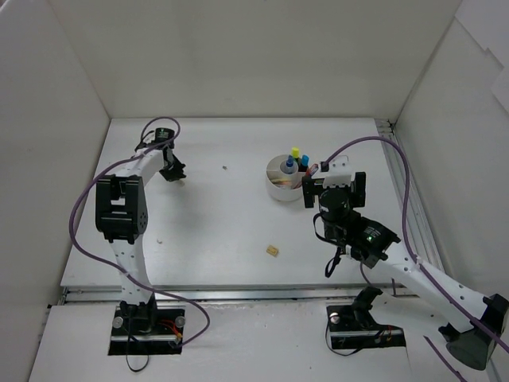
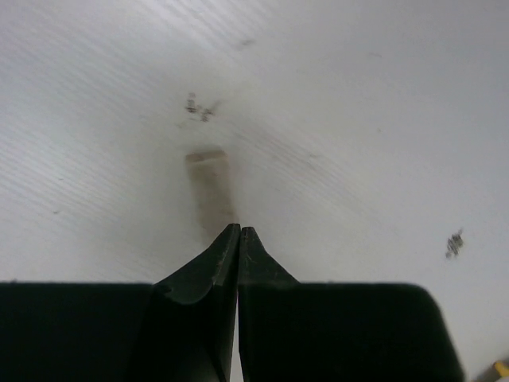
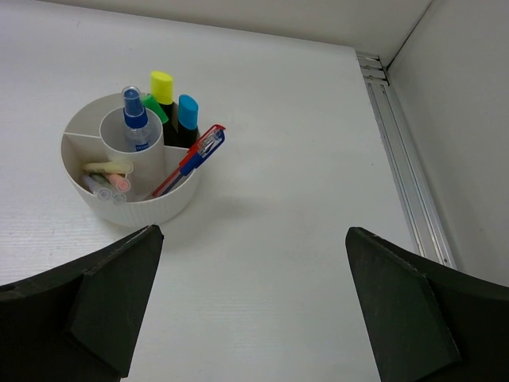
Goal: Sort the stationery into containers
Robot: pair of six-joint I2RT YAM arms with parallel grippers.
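Observation:
My left gripper is shut at the left of the table; a small pale bar lies just beyond its fingertips in the left wrist view, with nothing visible between them. A round white organizer at centre right holds a blue-capped bottle, several markers including a yellow-capped one, a red and blue pen and pale sticks. My right gripper stands open beside the organizer, its fingers empty. A small yellow block lies at the front centre.
Small dark specks lie on the white table. Its middle and back are mostly clear. Walls stand at the back and both sides, with a metal rail along the right edge.

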